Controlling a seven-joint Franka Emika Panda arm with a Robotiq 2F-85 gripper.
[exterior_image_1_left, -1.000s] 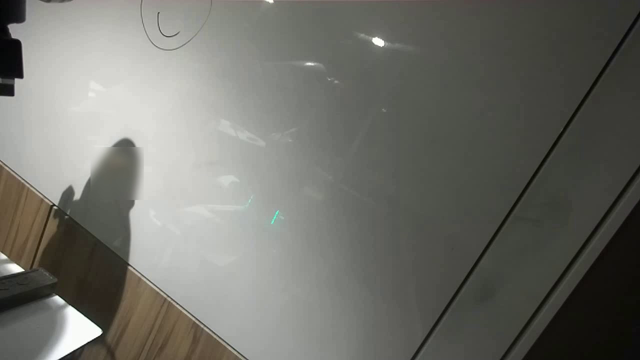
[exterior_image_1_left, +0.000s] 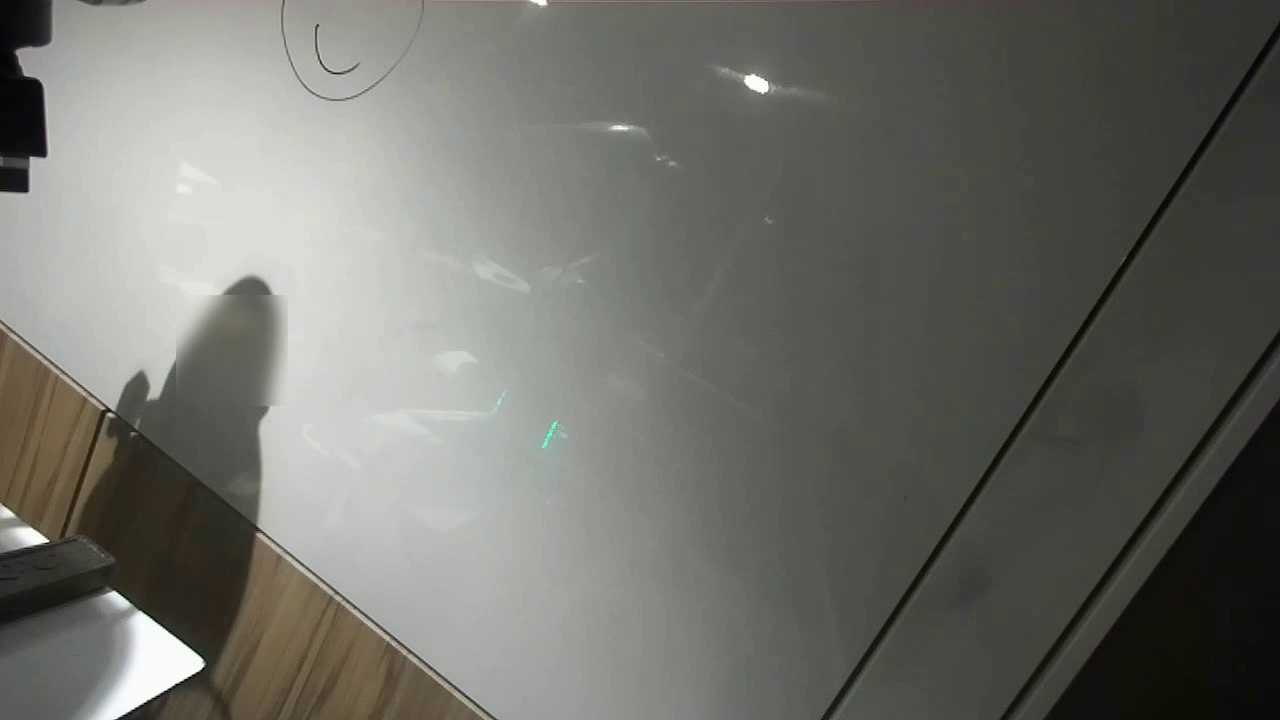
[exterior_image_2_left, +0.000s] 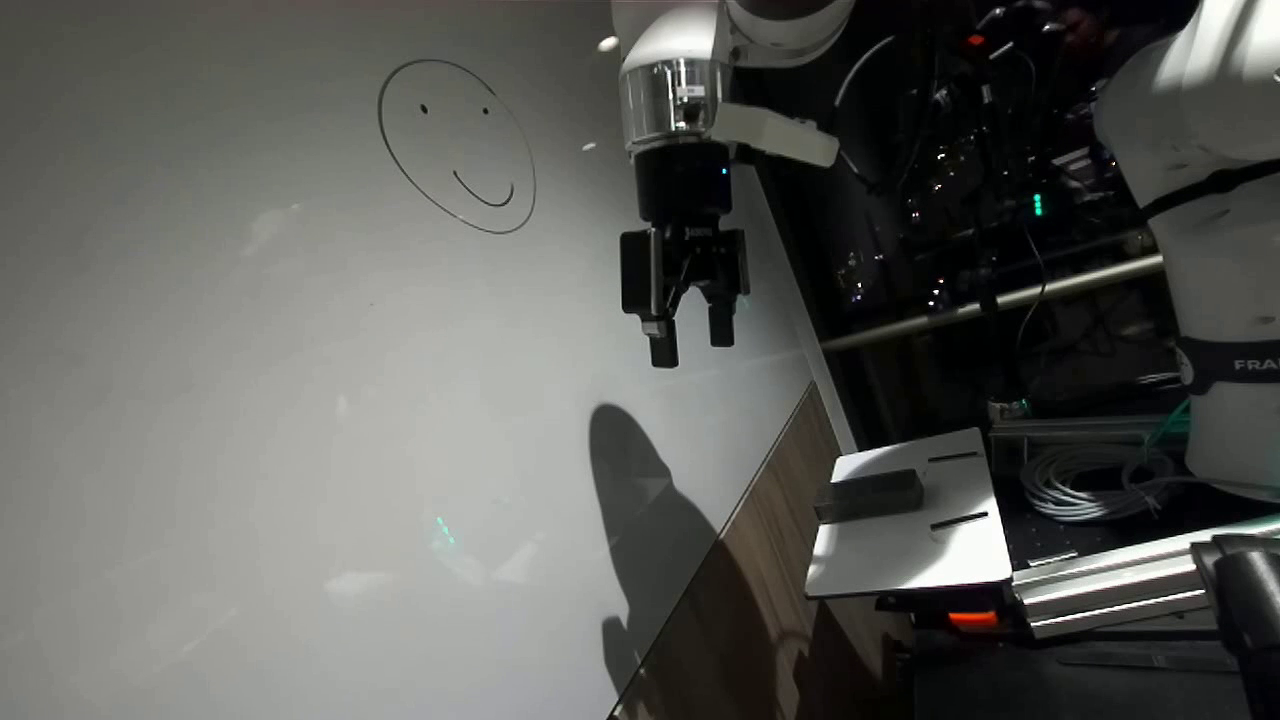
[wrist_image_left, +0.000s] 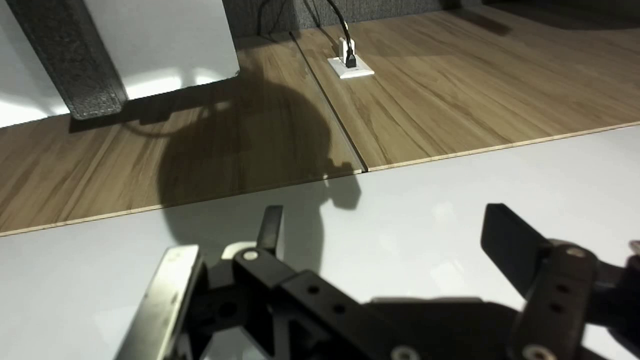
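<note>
A dark grey block, like a whiteboard eraser (exterior_image_2_left: 870, 496), lies on a small white shelf (exterior_image_2_left: 840, 564) in exterior view 2. My gripper (exterior_image_2_left: 693, 348) hangs above and to the left of it in that view, fingers pointing down, in front of the whiteboard (exterior_image_2_left: 240, 384). In the wrist view the fingers of the gripper stand wide open with nothing between them. The eraser (wrist_image_left: 78, 54) shows there at the upper left, well apart from the fingers. A smiley face (exterior_image_2_left: 459, 150) is drawn in thin black line on the board.
Wood panelling (wrist_image_left: 480, 84) runs along the board's lower edge, with a plugged-in wall socket (wrist_image_left: 351, 67) and black cable. The base of my white arm (exterior_image_2_left: 1236, 240) stands at the right beside a coiled cable (exterior_image_2_left: 1098, 480). The board's surface in front is otherwise clear.
</note>
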